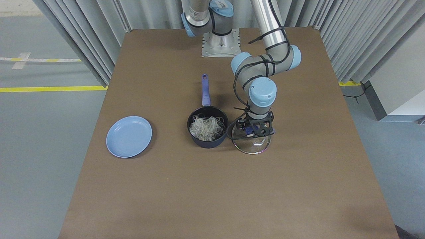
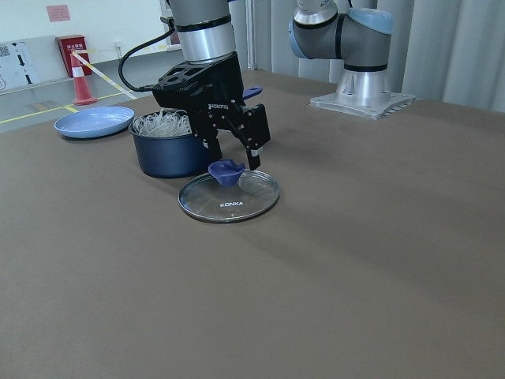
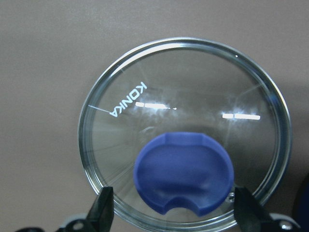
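Note:
A glass pot lid (image 2: 221, 205) marked KONKA lies on the table, its blue knob (image 3: 183, 169) facing up. My gripper is open just over the knob, with one finger either side of it in the wrist view. Beside the lid stands a dark pot (image 1: 196, 138) with a purple handle (image 1: 205, 89), holding pale noodle-like strands (image 1: 206, 127). The front view shows the lid partly hidden under the gripper.
A light blue plate (image 1: 128, 136) lies on the left part of the brown table (image 1: 223, 187). The arm's base (image 1: 220, 47) is at the back. The table's front and right are clear.

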